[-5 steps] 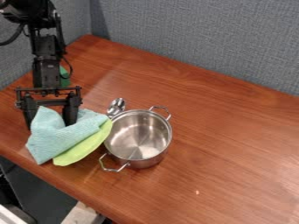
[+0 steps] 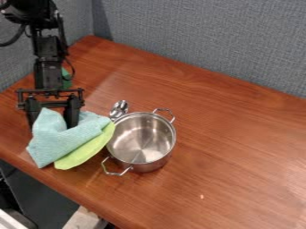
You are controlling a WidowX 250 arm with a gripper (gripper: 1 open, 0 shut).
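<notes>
My black gripper [image 2: 52,106] is low at the left of the wooden table, its fingers at the upper edge of a light teal cloth [image 2: 63,137]; whether they are open or closed on the cloth is hard to tell. The cloth drapes over a light green oblong item [image 2: 92,148], which lies against the left side of a steel pot [image 2: 142,139] with two handles. A shiny metal utensil [image 2: 118,111], apparently a spoon, lies just behind the pot.
A small green object [image 2: 67,77] is partly hidden behind the arm. The table [image 2: 227,134] is clear across its right and back. Grey padded walls bound it at the back and left.
</notes>
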